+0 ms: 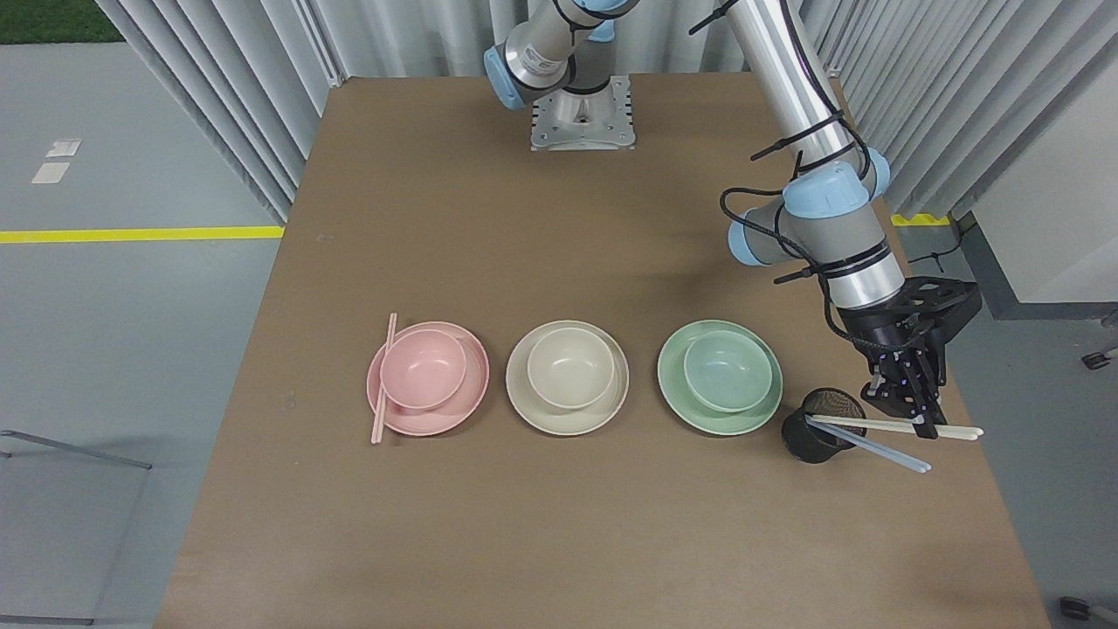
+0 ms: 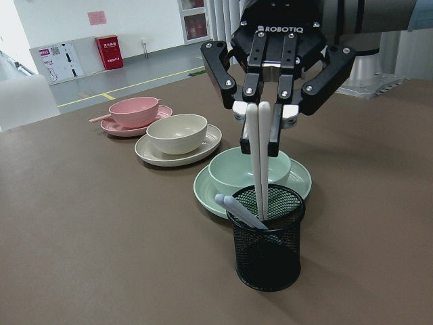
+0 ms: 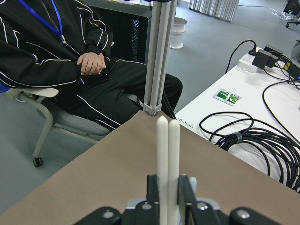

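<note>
My gripper (image 1: 920, 418) is shut on a pair of white chopsticks (image 2: 263, 162), held over the black mesh cup (image 2: 267, 261) with their lower ends at or inside its rim. Pale blue chopsticks (image 1: 886, 451) lean in that cup. In the wrist view the white chopsticks (image 3: 173, 164) stand between my fingers.
A green bowl (image 1: 726, 370) on a plate sits left of the cup, then a cream bowl (image 1: 571, 367) on a plate, then a pink bowl (image 1: 424, 368) on a plate with pink chopsticks (image 1: 382, 404). The table front is clear.
</note>
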